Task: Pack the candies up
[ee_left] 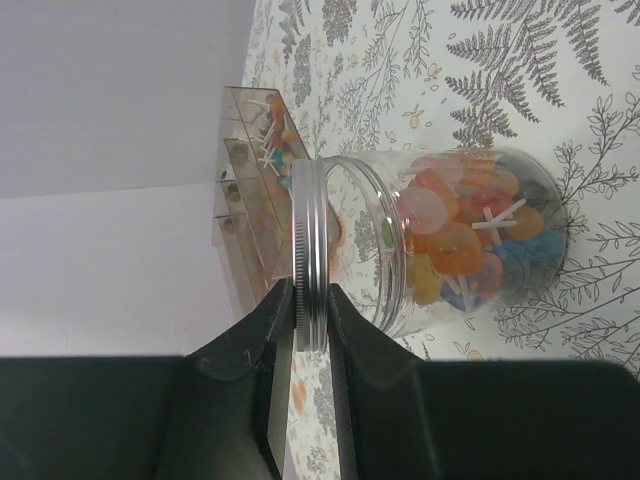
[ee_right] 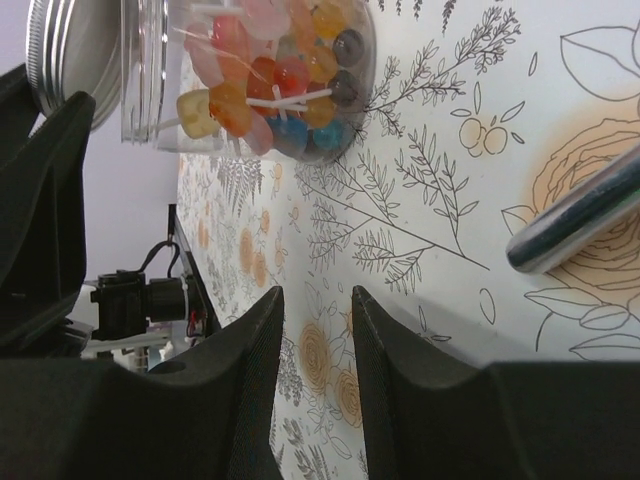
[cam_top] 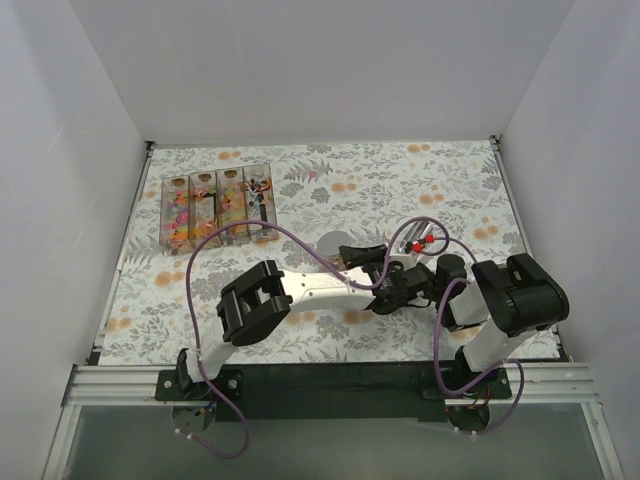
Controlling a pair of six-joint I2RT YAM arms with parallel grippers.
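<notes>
A clear jar of mixed candies and lollipops [ee_left: 480, 230] stands beneath and beyond my left gripper, which is shut on a silver lid [ee_left: 310, 240] held at the jar's mouth. In the right wrist view the jar [ee_right: 280, 90] and lid [ee_right: 70, 50] show at the upper left, beside the left arm. My right gripper is part open over the patterned table, with nothing between its fingers, below and right of the jar. From above, both grippers crowd around the jar [cam_top: 333, 242], largely hiding it.
A clear compartment organizer with candies [cam_top: 205, 205] sits at the back left. A metal rod [ee_right: 570, 225] lies right of my right gripper. The back right of the table [cam_top: 370, 165] is clear.
</notes>
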